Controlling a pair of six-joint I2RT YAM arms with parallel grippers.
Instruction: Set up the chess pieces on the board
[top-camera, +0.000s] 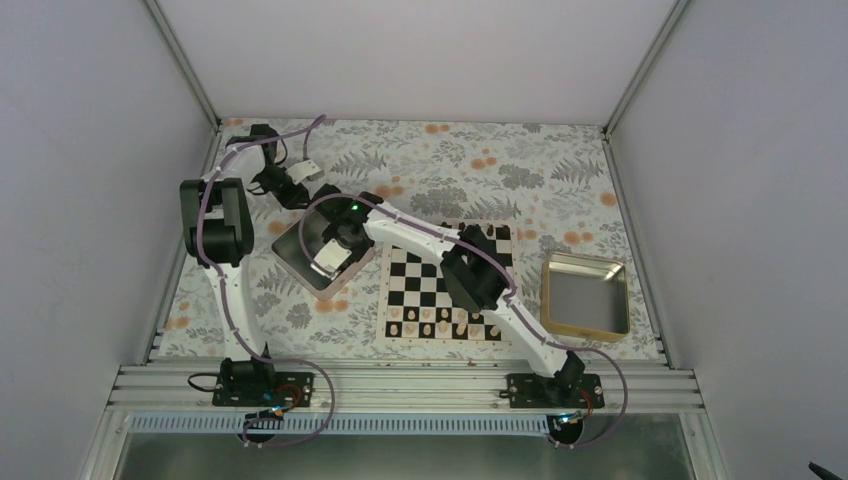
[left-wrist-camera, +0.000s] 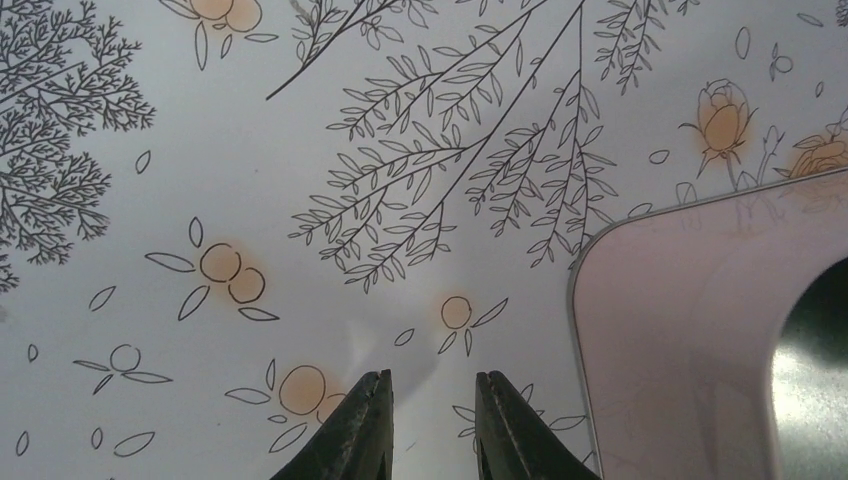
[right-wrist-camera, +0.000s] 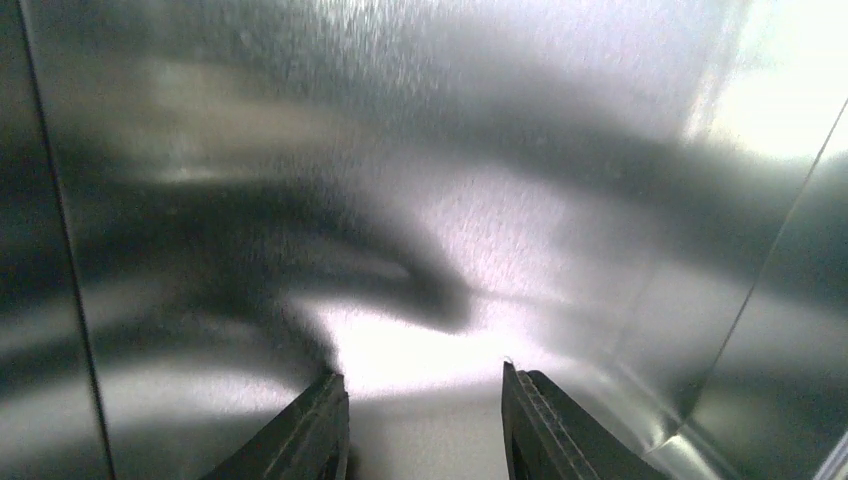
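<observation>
The chessboard (top-camera: 420, 284) lies mid-table with pale pieces (top-camera: 426, 329) along its two near rows. Its far right part is hidden by my right arm. Inside the grey metal tray (top-camera: 296, 256), left of the board, my right gripper points down at bare shiny metal. Its fingers are apart, with no piece seen between them. A small dark patch beside the left finger is too unclear to name. My left gripper is open and empty above the patterned tabletop, just outside the tray's rim (left-wrist-camera: 577, 300).
A gold-rimmed tray (top-camera: 585, 325) stands empty at the right. The patterned table (top-camera: 560, 160) is clear at the back right. My right arm (top-camera: 415, 235) reaches across the board to the grey tray.
</observation>
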